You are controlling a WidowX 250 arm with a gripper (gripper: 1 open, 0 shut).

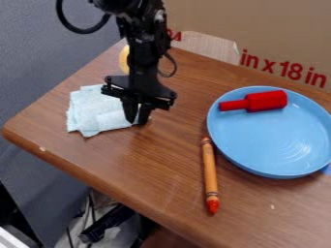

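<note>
The black gripper point(137, 108) is low over the right part of a folded white cloth point(87, 114), its fingers pointing down at the cloth and the table beside it. Whether the fingers hold any of the cloth is hard to tell. A yellow object is partly hidden behind the arm.
On the wooden table point(155, 179), a blue plate point(269, 147) at the right holds a red cylindrical object with a handle point(262, 102). An orange crayon point(210, 177) lies left of the plate. A cardboard box point(272, 39) stands behind. The table's left front edge is clear.
</note>
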